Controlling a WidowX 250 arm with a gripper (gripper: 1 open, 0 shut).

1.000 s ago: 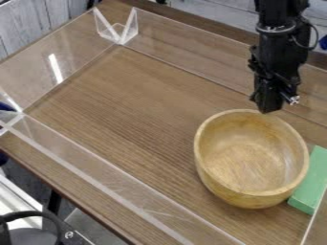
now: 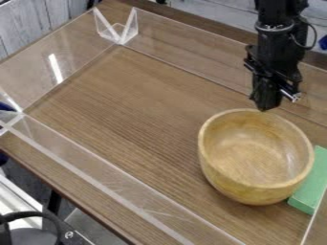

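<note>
My black gripper [image 2: 266, 96] hangs at the upper right, just above and behind the rim of a large light wooden bowl [image 2: 255, 163]. I see nothing between its fingers, which look shut, though they are small and dark. The bowl looks empty.
A green rectangular object [image 2: 309, 191] lies right of the bowl. Clear plastic edging crosses the table [image 2: 128, 105] at the back and lower left. Black cables [image 2: 38, 226] are at the bottom left corner. The table's middle and left are bare.
The gripper has shifted slightly left. The bowl has moved a little to the right.
</note>
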